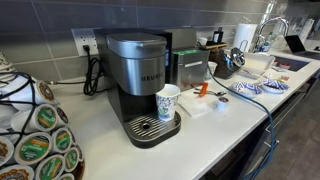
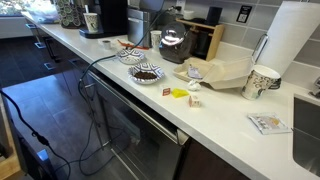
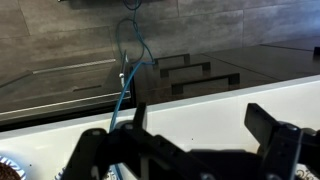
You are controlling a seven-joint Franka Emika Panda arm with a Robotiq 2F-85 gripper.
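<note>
In the wrist view my gripper is open, its two dark fingers wide apart over the white counter edge with nothing between them. The arm cannot be made out in either exterior view. A silver and black coffee maker stands on the counter in exterior view 1. Upright on its drip tray sits a patterned paper cup.
A rack of coffee pods is left of the coffee maker. Patterned bowls, a kettle and a larger paper cup stand along the counter. A blue cable hangs past the counter edge.
</note>
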